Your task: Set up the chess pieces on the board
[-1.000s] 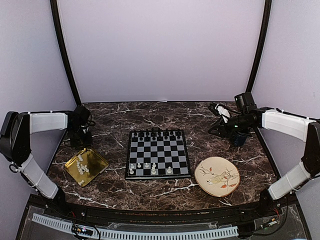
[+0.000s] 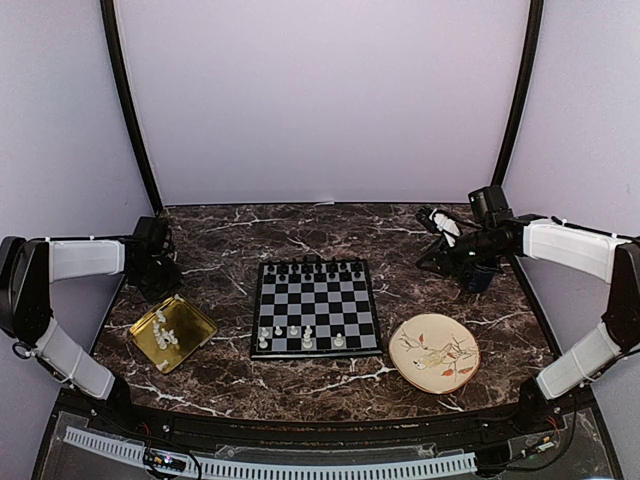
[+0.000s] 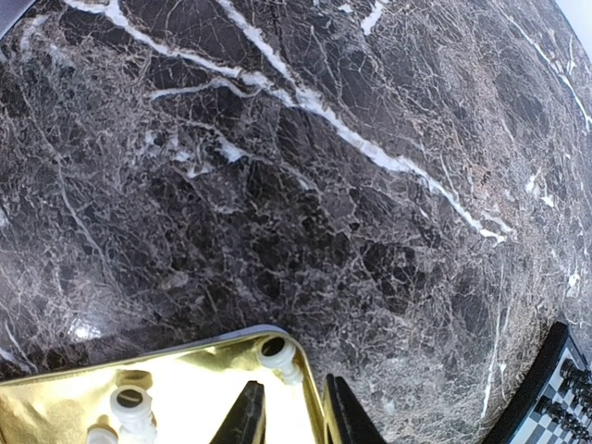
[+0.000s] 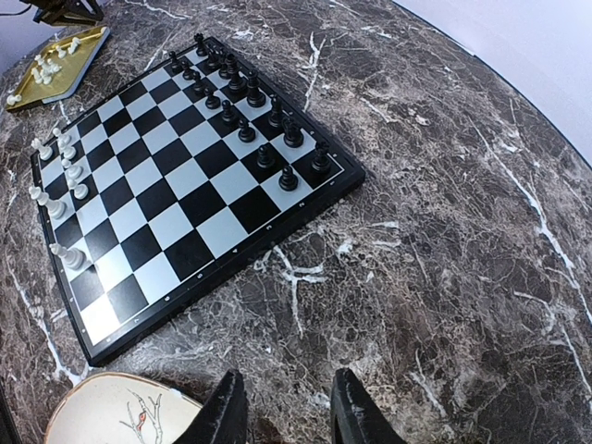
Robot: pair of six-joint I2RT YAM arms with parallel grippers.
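Note:
The chessboard holds black pieces along its far side and several white pieces on the near side. More white pieces lie on the gold tray at the left, one at its corner. My left gripper is just above that tray edge, fingers apart with nothing visible between them. My right gripper hangs over the table right of the board, open and empty.
A round plate with an embroidered-looking bird design lies right of the board near the front. Walls enclose the sides and back. The marble table behind the board and tray is clear.
My left arm has moved slightly left and down since about a second ago. The right arm and the pieces show no visible change.

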